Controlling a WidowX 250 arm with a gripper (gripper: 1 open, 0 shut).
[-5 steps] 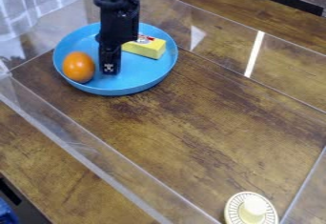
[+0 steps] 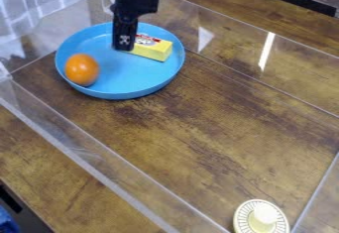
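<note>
My dark gripper [image 2: 123, 41] hangs down from the top of the camera view over the back of a blue plate [image 2: 119, 76], shut, with nothing visible between its fingers. A yellow box with a red-and-white label [image 2: 154, 51] lies on the plate just right of the gripper. An orange round object [image 2: 82, 70] sits on the plate's left side, apart from the gripper.
The wooden table [image 2: 212, 138] is clear to the right and front of the plate. Clear panels border it at left and right. A round cream object [image 2: 260, 216] lies at the bottom right.
My gripper has moved up and back, away from the middle of the plate beside the orange object. The plate's contents look unmoved.
</note>
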